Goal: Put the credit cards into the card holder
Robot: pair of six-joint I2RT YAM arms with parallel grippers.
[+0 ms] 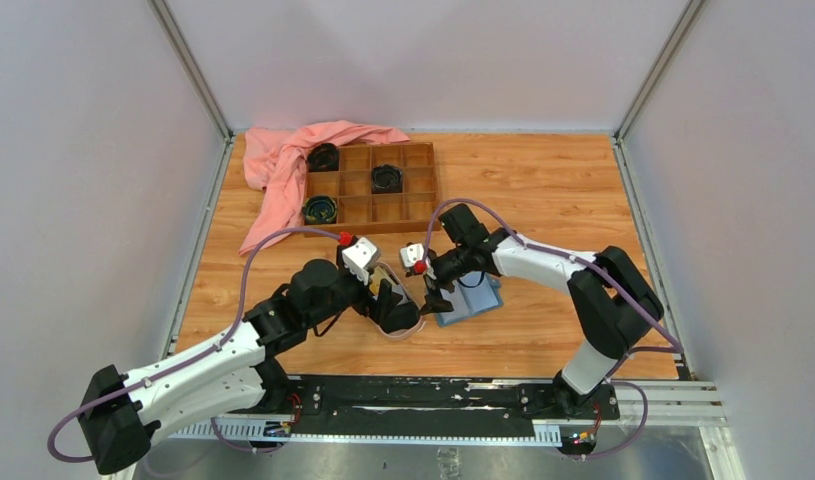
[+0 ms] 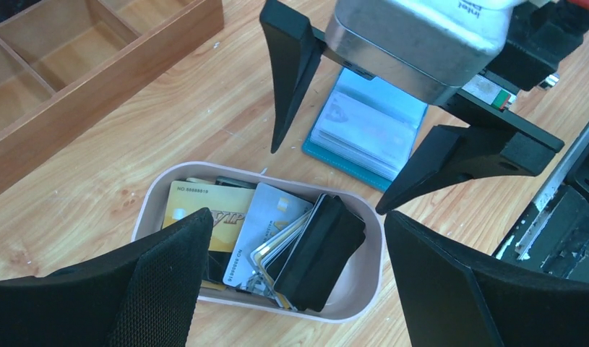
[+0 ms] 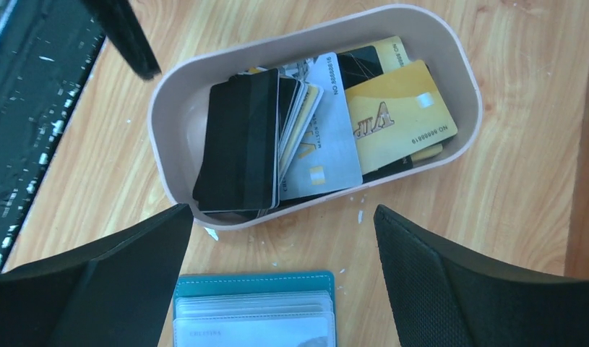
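Observation:
The pale bin (image 2: 378,278) holds several bank cards, with a gold VIP card (image 2: 204,199), a silver-blue card (image 2: 266,224) and a leaning stack topped by a black card (image 2: 324,253). Over this bin my left gripper stands open, nothing in its grasp. Lying open on the table beside the bin is the teal card holder (image 2: 313,150), its clear sleeves facing up. My right gripper is also open and empty, above the side of the bin near the holder. One left finger (image 3: 125,36) shows at the right wrist view's upper left corner.
Behind the bin sits a wooden compartment box (image 1: 388,210) with several dark coils, a pink cloth (image 1: 278,190) beside it. Both grippers are close together over the bin. The table's right side is clear.

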